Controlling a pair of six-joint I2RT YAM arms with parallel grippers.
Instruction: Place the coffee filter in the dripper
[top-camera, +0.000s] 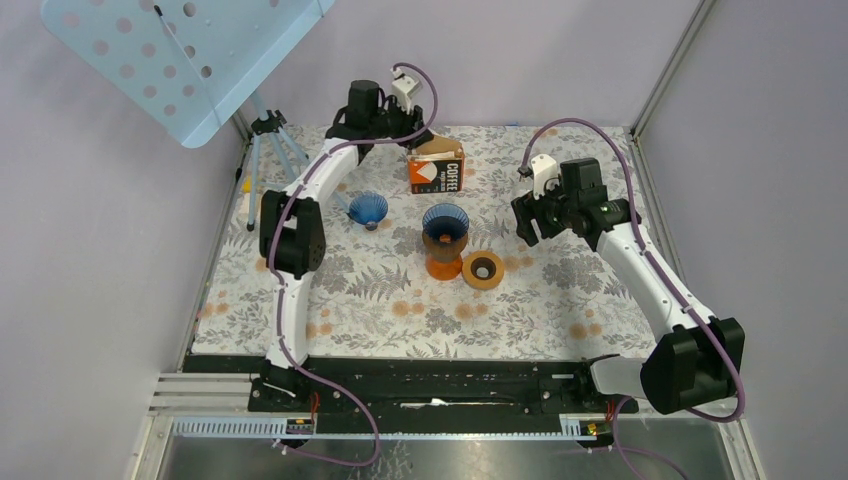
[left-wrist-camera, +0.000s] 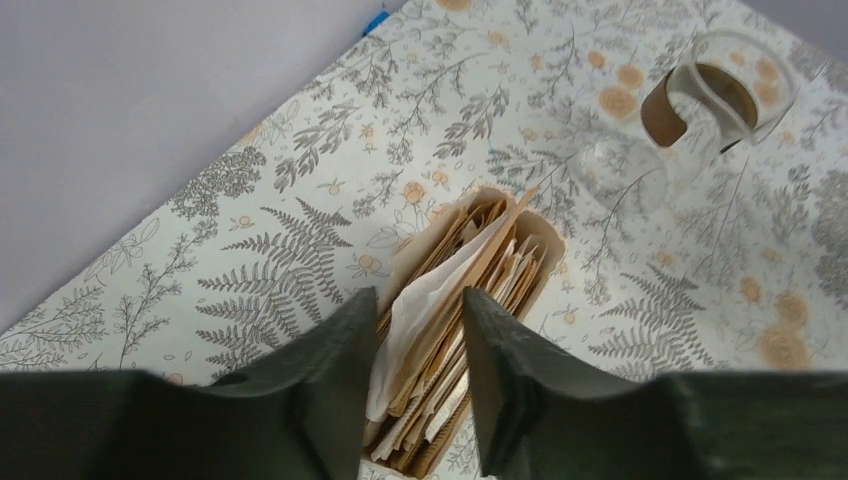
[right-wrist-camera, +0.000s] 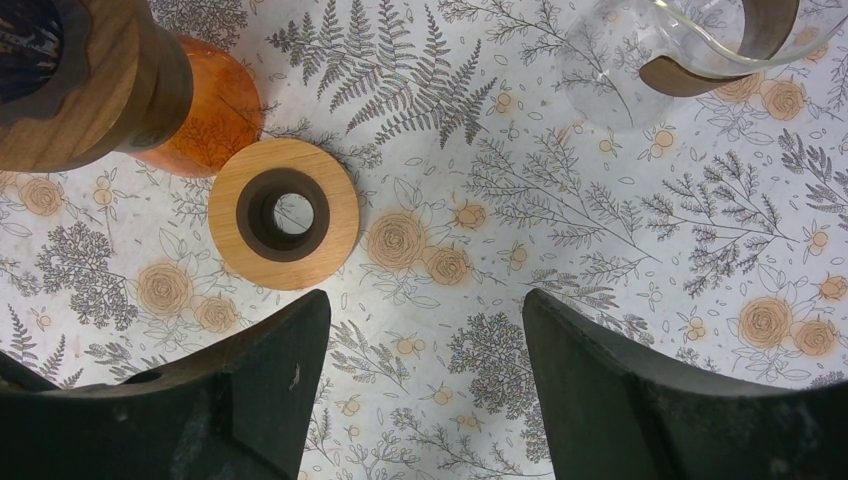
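Observation:
The coffee filter box (top-camera: 436, 175) stands open at the back of the table, packed with brown and white paper filters (left-wrist-camera: 455, 330). My left gripper is over the box, its fingers parted on either side of a raised white-and-brown filter (left-wrist-camera: 430, 310); a gap shows between the fingertips, and contact is unclear. A blue ribbed dripper (top-camera: 445, 218) sits in a wooden collar on an orange base near the table's middle. Over bare cloth to its right, my right gripper stands open and empty.
Beside the orange base lies a wooden ring (right-wrist-camera: 340, 215) with a dark centre. A clear glass vessel (right-wrist-camera: 620, 75) with a brown band stands near the right gripper. Another blue dripper (top-camera: 368, 208) is at left. The front of the table is clear.

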